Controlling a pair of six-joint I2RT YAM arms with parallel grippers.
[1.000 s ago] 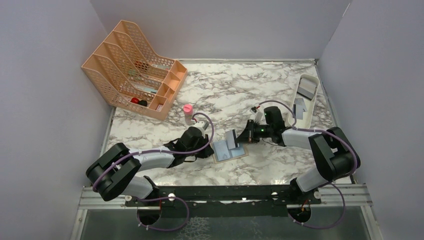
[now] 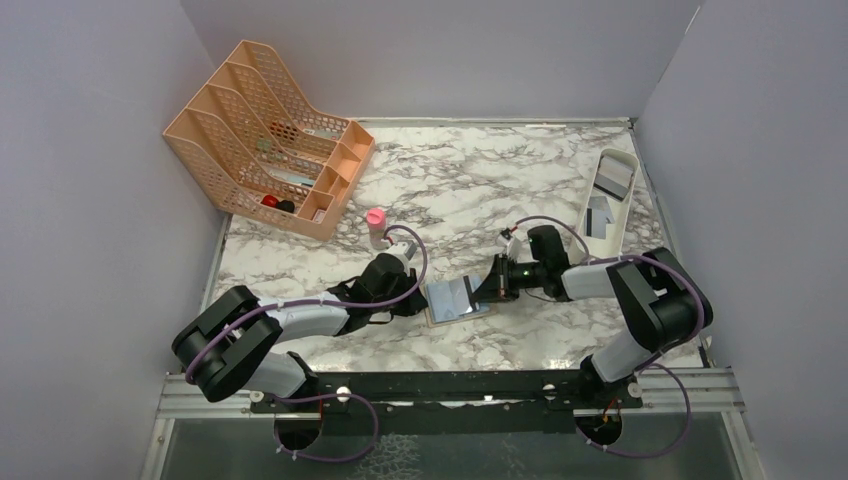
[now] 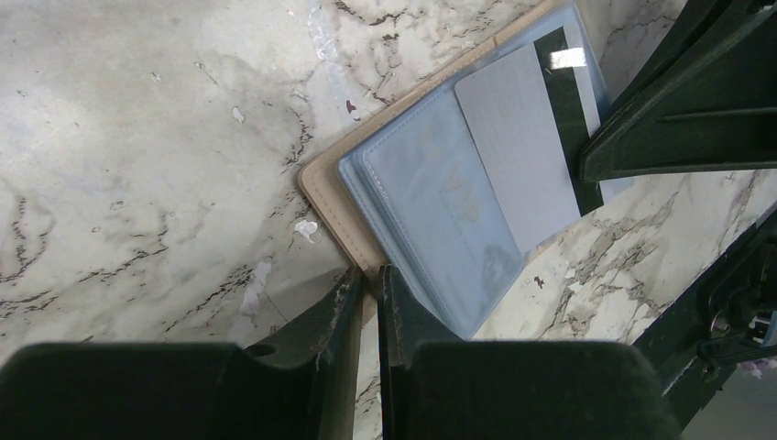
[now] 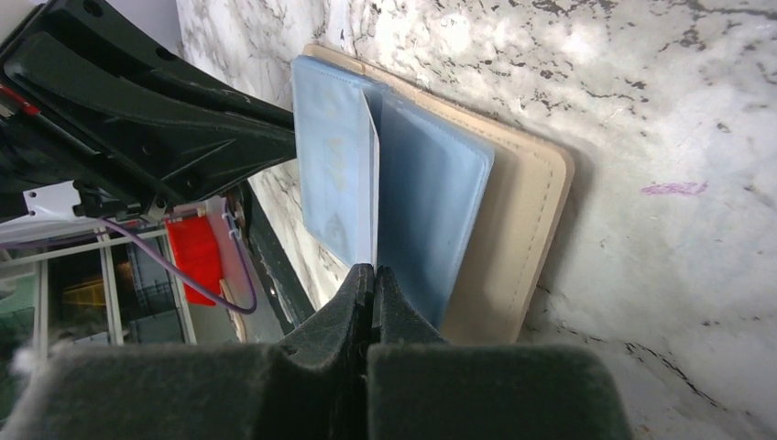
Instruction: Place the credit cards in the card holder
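Observation:
The open card holder (image 2: 436, 318) lies on the table, beige outside with blue pockets (image 4: 435, 183) inside. A grey-white credit card (image 3: 518, 151) with a black stripe lies across its right part, flat-looking in the left wrist view. Seen nearly edge-on in the right wrist view, this card (image 4: 371, 192) runs down to the tips of my right gripper, which is shut on its edge. My left gripper is at the holder's left edge with only a narrow gap between its fingers. Whether it pinches the edge cannot be told. How deep the card sits is unclear.
A white tray (image 2: 581, 244) with several more cards stands at the right. An orange organizer (image 2: 335, 213) fills the back left, and a pink-capped bottle (image 2: 376, 218) stands behind my left gripper. The back middle of the marble table is clear.
My right gripper and the card have come toward the table's front, from the holder's back edge to over its right part. My left gripper and the holder have not visibly moved.

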